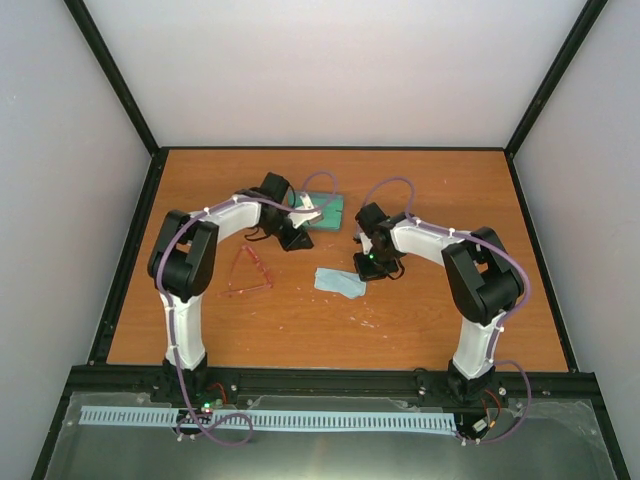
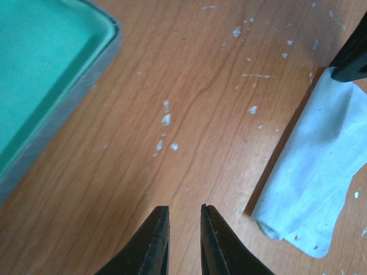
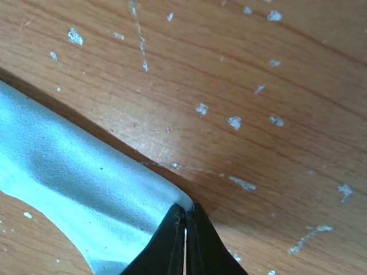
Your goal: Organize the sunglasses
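A light blue cloth (image 1: 338, 283) lies on the wooden table in front of a green case (image 1: 325, 215). My right gripper is shut on the cloth's corner, pinching its edge. My left gripper hangs over bare wood between the case (image 2: 43, 63) and the cloth (image 2: 307, 169), its fingers part open with nothing visible between them. The right gripper's dark tip also shows at the cloth's corner in the left wrist view.
A red triangular object (image 1: 258, 262), perhaps frames or sticks, lies on the table left of the cloth. The front and right areas of the table have free room. Dark rails edge the table.
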